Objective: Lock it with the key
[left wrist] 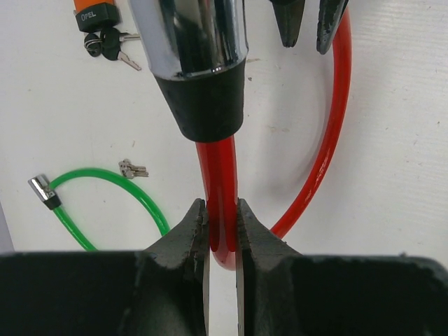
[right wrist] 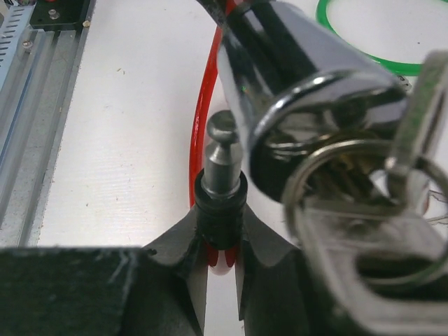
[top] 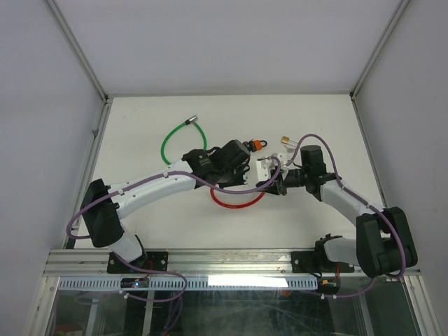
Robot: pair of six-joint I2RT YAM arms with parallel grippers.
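Note:
In the left wrist view my left gripper is shut on the red cable point(left wrist: 323, 154) just below the black collar of the chrome lock barrel point(left wrist: 199, 35). The right gripper's dark fingers point(left wrist: 290, 21) show at the top there. In the right wrist view my right gripper is shut on the cable's black-collared end, whose metal pin point(right wrist: 222, 164) points up, outside the barrel point(right wrist: 294, 77). A blurred key with a ring point(right wrist: 350, 238) is close to the camera by the barrel's end; whether it sits in the keyhole I cannot tell.
A green cable lock point(top: 165, 143) lies at the back left, with small keys point(left wrist: 133, 169) near it. An orange padlock point(top: 256, 145) with keys and a brass padlock point(top: 288, 141) lie behind the grippers. The front table surface is mostly clear.

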